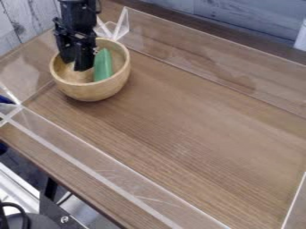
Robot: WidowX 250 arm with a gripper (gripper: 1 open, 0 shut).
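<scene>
My black gripper [77, 48] reaches down from the top into a light wooden bowl [93, 89] at the upper left of the camera view. A green oblong object [104, 66] stands in the bowl, just right of the gripper. The fingertips are dark and small, so I cannot tell how far apart they are or whether anything is between them.
The wooden tabletop [191, 134] is clear across the middle and right. A clear plastic edge runs along the lower left. Dark cables [14, 210] lie at the bottom left corner.
</scene>
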